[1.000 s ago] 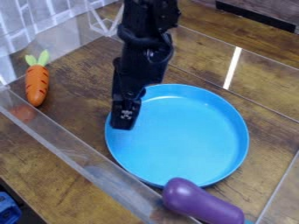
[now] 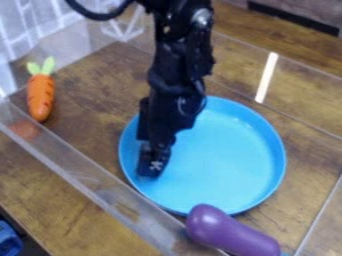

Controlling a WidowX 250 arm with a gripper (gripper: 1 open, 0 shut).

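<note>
My dark gripper [image 2: 152,150] hangs low over the left part of a round blue plate [image 2: 227,160], its tip down near the plate's surface. The fingers are mostly dark against each other, and whatever lies between them is hidden. An orange toy carrot [image 2: 40,95] with a green top lies on the wooden table at the left. A purple toy eggplant [image 2: 230,230] lies in front of the plate at the lower right.
A clear plastic barrier [image 2: 80,176] runs diagonally along the front left. A blue object [image 2: 7,240] sits at the lower left corner. The wooden table [image 2: 254,60] is bare at the back and right.
My gripper has moved down and slightly toward the camera, lower over the plate's left side. The carrot, plate and eggplant look unmoved.
</note>
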